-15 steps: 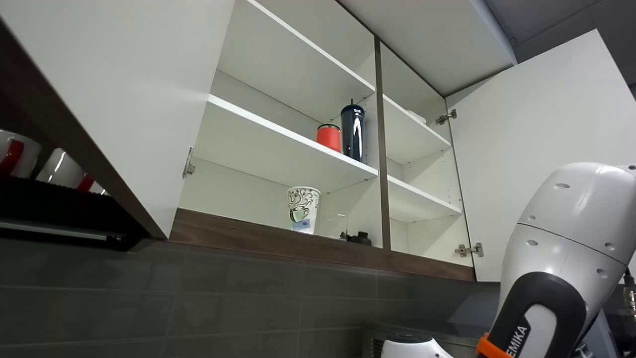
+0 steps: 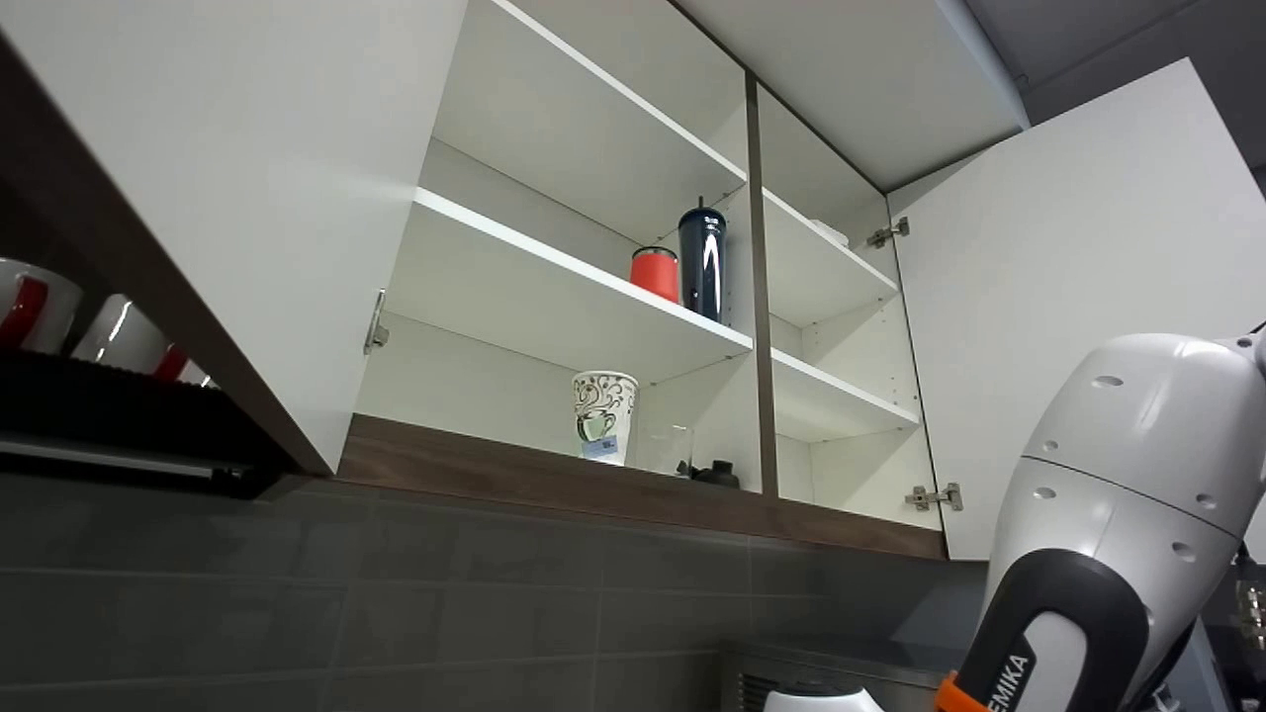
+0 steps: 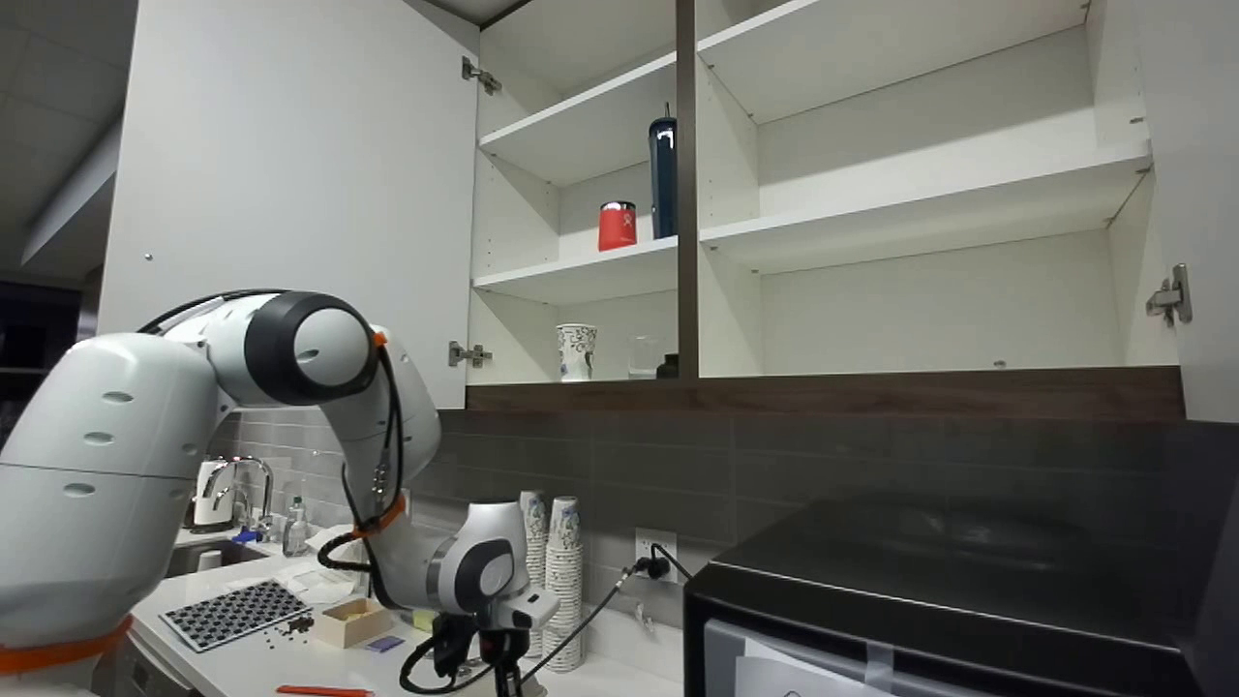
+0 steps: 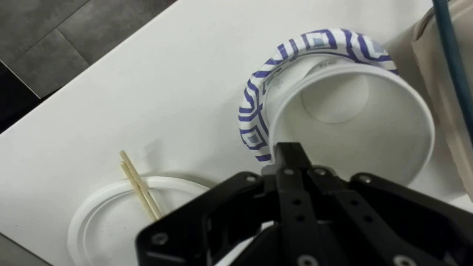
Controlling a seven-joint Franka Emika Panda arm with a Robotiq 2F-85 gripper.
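In the wrist view, my gripper is shut, with its fingertips at the near rim of a white paper cup (image 4: 381,119). Nothing visibly sits between the fingers, though the black fingers hide part of that rim. The cup's open mouth faces the camera, and a bowl with a blue-and-white patterned rim (image 4: 251,106) lies beneath or behind it. To the lower left is a white plate (image 4: 102,221), partly covered by my gripper, with thin wooden sticks (image 4: 138,184) across its edge. Exterior view 2 shows the gripper only partly, low at the bottom edge.
Stacks of paper cups (image 3: 564,581) stand close behind the arm. A black appliance (image 3: 952,581) takes up the right side. Overhead, the open cabinet holds a patterned cup (image 2: 605,415), a red tumbler (image 2: 655,273) and a dark bottle (image 2: 702,267). Bare counter (image 4: 146,102) lies left of the bowl.
In exterior view 1 the arm has shifted slightly left, and its wrist end sits a little lower. The cabinet and its contents look the same.
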